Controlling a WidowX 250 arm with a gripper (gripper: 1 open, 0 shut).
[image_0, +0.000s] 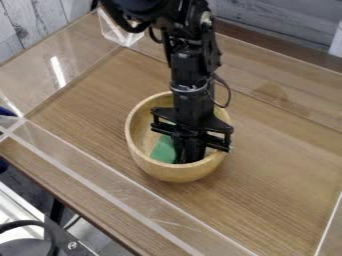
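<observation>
A pale wooden bowl sits on the wooden table. My black gripper reaches down from the top of the view into the bowl. Its lower end covers much of the bowl's interior and right side. A green object lies inside the bowl, partly hidden behind the gripper. The fingertips are dark and crowded, so I cannot tell how far apart they are or whether anything is between them.
The table is bare to the right of the bowl, but a clear plastic object lies behind and to the left of it. Strips of clear tape run near its left edge. Dark hardware with a cable stands at the lower left.
</observation>
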